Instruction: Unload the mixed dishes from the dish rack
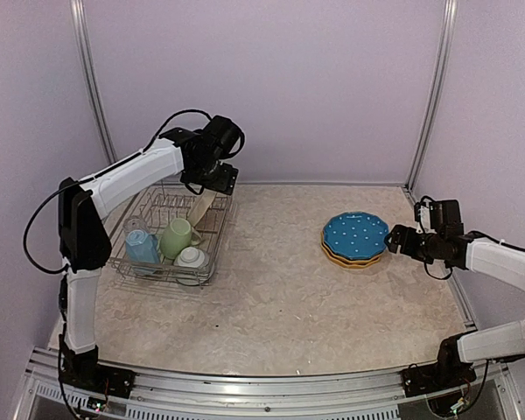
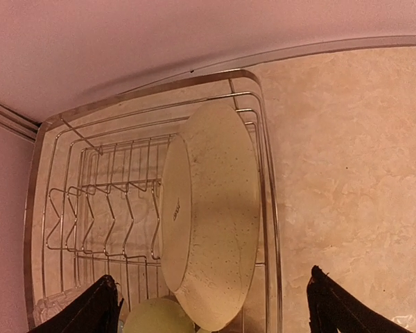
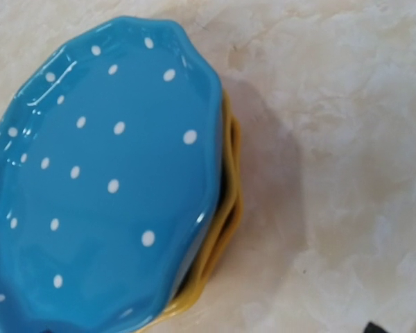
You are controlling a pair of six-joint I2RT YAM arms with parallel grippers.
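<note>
The wire dish rack on the left holds a pale plate standing on edge at its right side, a green mug, a blue cup and white bowls. My left gripper is over the plate, open, its fingers either side in the left wrist view, nothing held. My right gripper hangs open beside a stack of plates, blue polka-dot on top of yellow, its fingertips mostly out of the right wrist view.
The countertop is clear between rack and stack. Walls stand at the back and both sides.
</note>
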